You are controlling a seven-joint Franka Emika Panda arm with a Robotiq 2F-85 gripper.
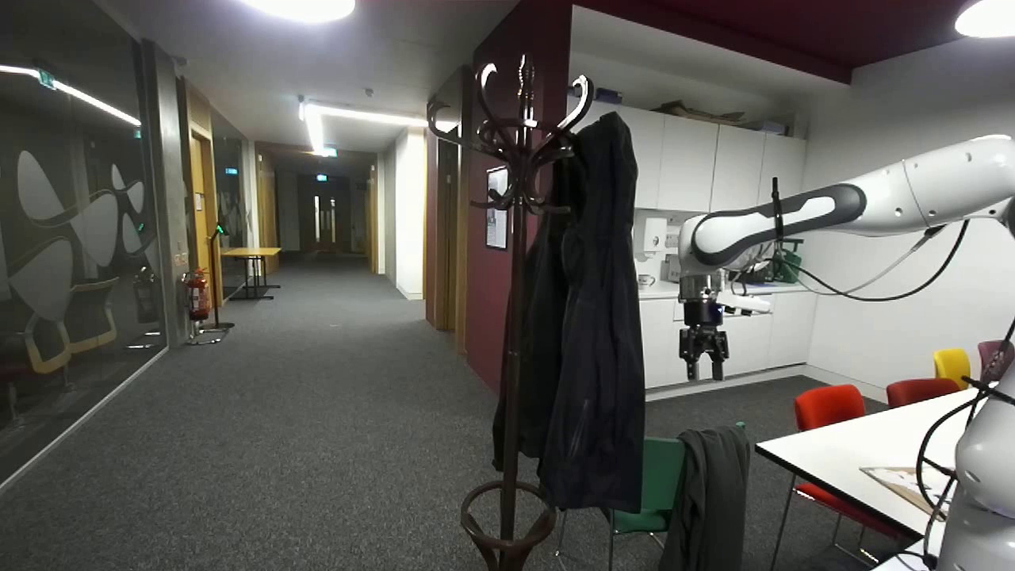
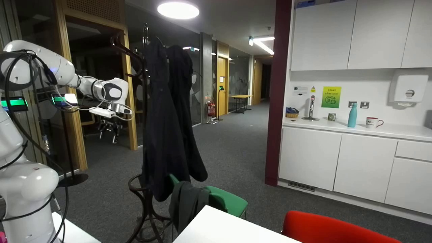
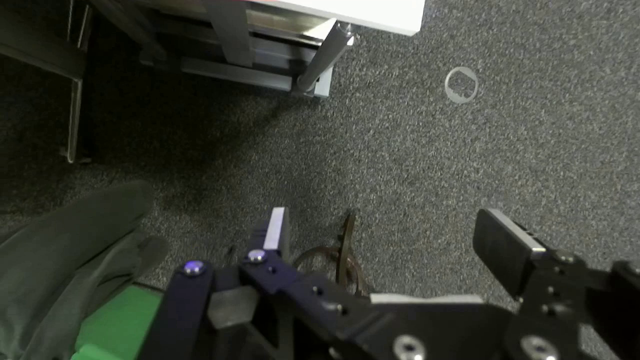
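My gripper [image 1: 705, 373] hangs in the air, pointing down, between the dark coats [image 1: 595, 323] and the white table [image 1: 871, 438]. In the wrist view, the fingers [image 3: 505, 235] stand wide apart, so the gripper is open and empty. Far below it are grey carpet and part of the coat stand's curved wooden base [image 3: 346, 249]. Seen from the other side in exterior view 2, the gripper [image 2: 108, 137] hangs left of the coat stand, clear of any surface.
The coat stand [image 1: 515, 381] is a tall obstacle beside the arm. A green chair [image 2: 228, 200] with a dark garment [image 2: 188, 202] draped on it stands near the table [image 2: 226, 231]. On the counter are a teal bottle [image 2: 352, 115] and a mug [image 2: 372, 123]. Open carpet fills the corridor.
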